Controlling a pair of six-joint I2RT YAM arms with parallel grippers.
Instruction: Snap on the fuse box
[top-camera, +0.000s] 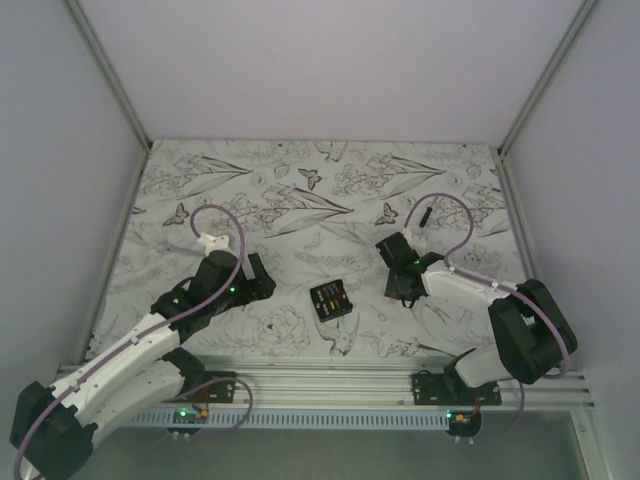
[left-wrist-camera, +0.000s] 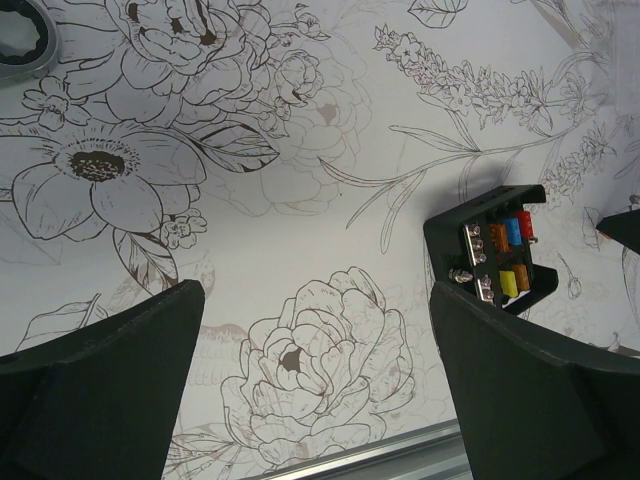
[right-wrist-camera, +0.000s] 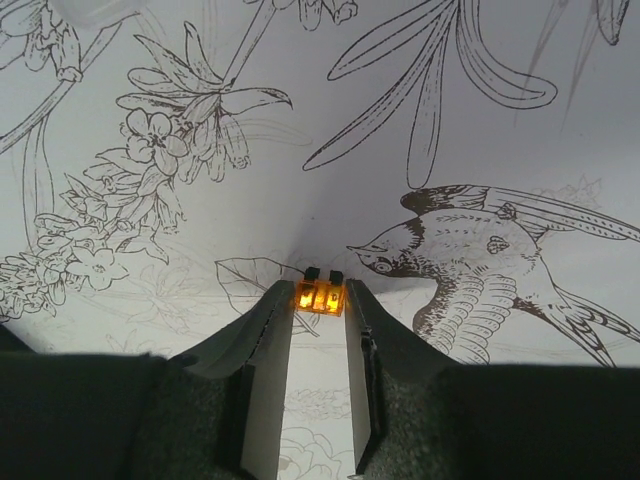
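Note:
The black fuse box (top-camera: 330, 298) lies on the table between the arms; in the left wrist view it (left-wrist-camera: 470, 245) shows coloured fuses inside. An orange fuse (right-wrist-camera: 320, 298) is at the fingertips of my right gripper, low over the table; whether it is gripped is unclear, and the fingers stand close about it. My left gripper (top-camera: 258, 278) stands open left of the fuse box, with nothing between its fingers.
A dark slim object (top-camera: 426, 216) lies behind the right arm. The back and middle of the patterned table are mostly clear. Metal rails run along the front edge.

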